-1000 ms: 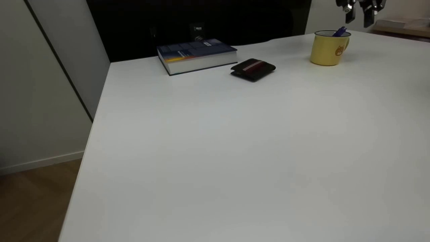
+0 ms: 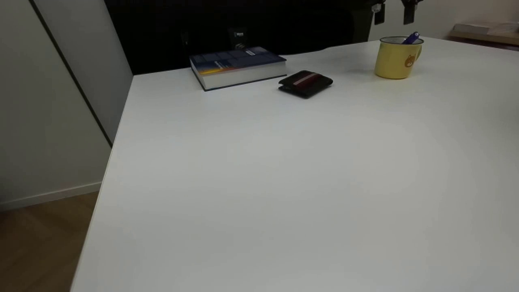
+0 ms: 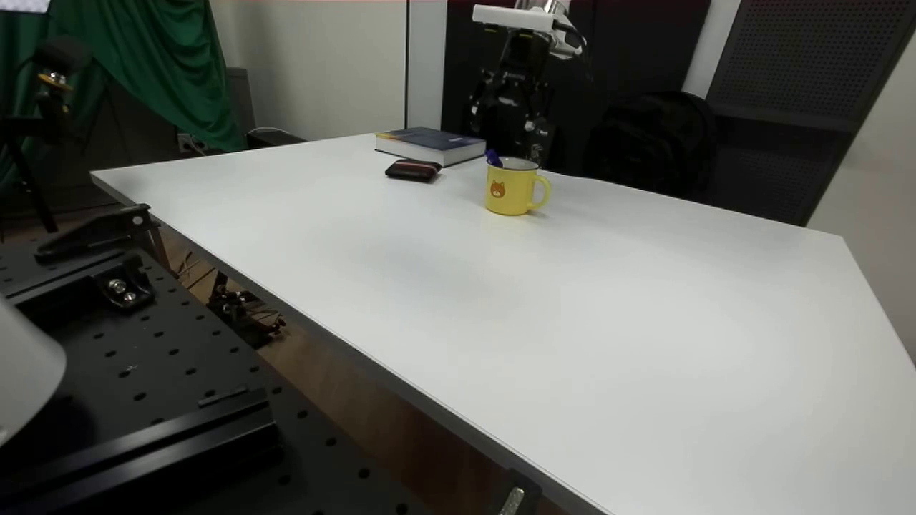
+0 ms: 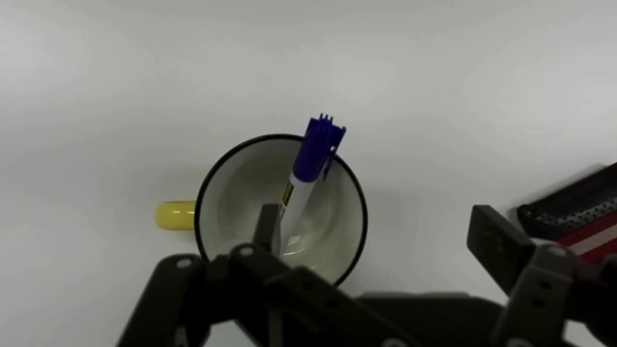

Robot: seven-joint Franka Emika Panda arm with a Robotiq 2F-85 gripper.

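A yellow mug point(image 2: 390, 62) with a bear face and a dark rim stands upright on the white table. Inside it leans a marker point(image 4: 298, 199), white with a blue cap that sticks out past the rim. My gripper is open, its fingers wide apart with nothing between them held. In the wrist view, one finger point(image 4: 266, 225) overlaps the mug's inside and the other stands over bare table to its right. From the first exterior view, the fingertips hang above the mug, apart from it. The mug's near rim is partly hidden by the gripper in the wrist view.
A dark wallet point(image 2: 306, 84) with a red and pale stripe lies left of the mug in the first exterior view. Beyond it lies a thick blue book point(image 2: 238, 67). Much of the white table point(image 2: 292, 194) is clear.
The gripper has moved left in the first exterior view and slightly higher, still above the mug. Mug, marker, wallet and book look unmoved.
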